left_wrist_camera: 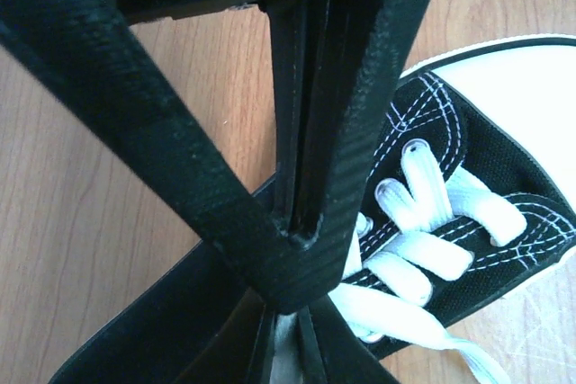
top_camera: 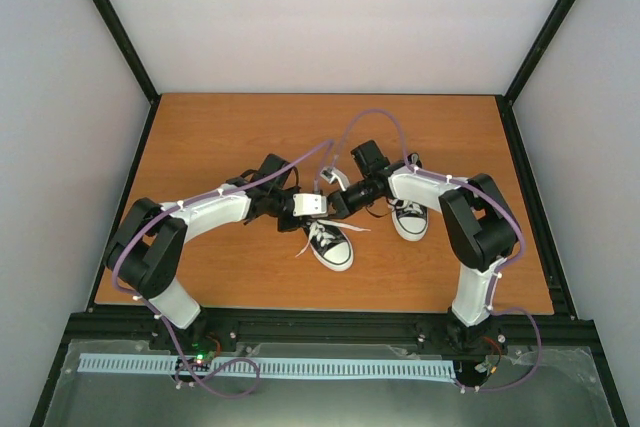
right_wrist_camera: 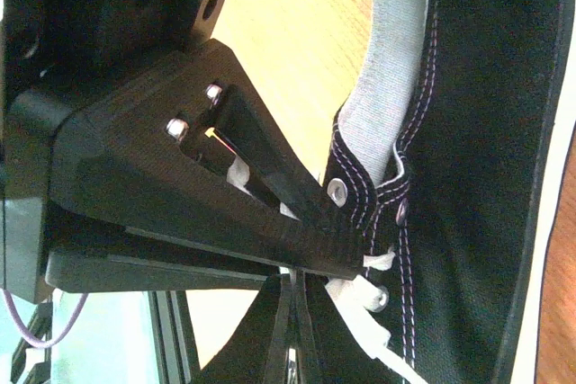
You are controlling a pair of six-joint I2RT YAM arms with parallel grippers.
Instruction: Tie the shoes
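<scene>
One black sneaker (top_camera: 329, 245) with white laces lies under both grippers in the top view, its white toe toward the front. My left gripper is over the lacing, its fingers shut on the white shoelace (left_wrist_camera: 396, 317), which trails out beside the tips. At the shoe's opening, my right gripper is shut on lace too; a white end (right_wrist_camera: 380, 262) pokes out by its tips near the eyelets. The grippers nearly touch and hide the knot area. A second black sneaker (top_camera: 409, 219) lies to the right, partly under the right arm.
The wooden table (top_camera: 240, 272) is clear at the back and at the front left. Purple cables (top_camera: 225, 192) run along both arms. The second shoe is close to the right forearm.
</scene>
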